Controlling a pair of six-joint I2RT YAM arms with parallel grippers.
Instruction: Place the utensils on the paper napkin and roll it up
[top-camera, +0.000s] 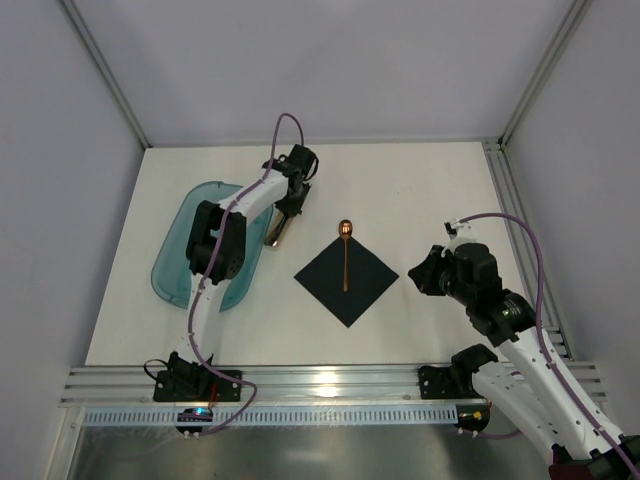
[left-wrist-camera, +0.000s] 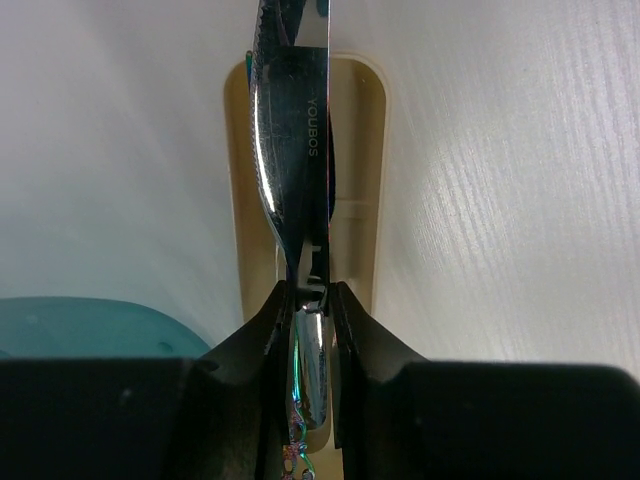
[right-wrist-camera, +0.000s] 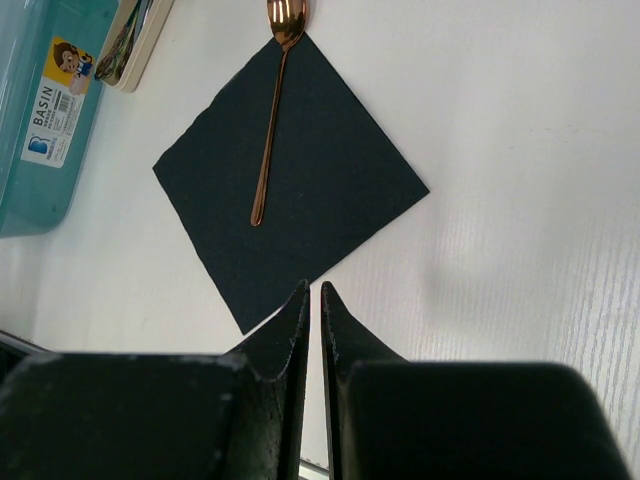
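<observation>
A black square napkin (top-camera: 346, 292) lies flat on the table, turned like a diamond. On it rests a copper fork (right-wrist-camera: 270, 145), its head past the napkin's far corner. My left gripper is shut on a shiny knife (left-wrist-camera: 290, 140) at its narrow neck, over a narrow beige utensil tray (left-wrist-camera: 358, 130). The blade stretches away towards the top of the left wrist view; what lies under it in the tray is partly hidden. To the right of the napkin, my right gripper stands slightly open, a narrow empty gap between its fingers.
A teal basin (top-camera: 167, 250) stands on the left, close beside the tray, with my left arm reaching over it. The white table (top-camera: 430, 190) is clear behind and to the right of the napkin.
</observation>
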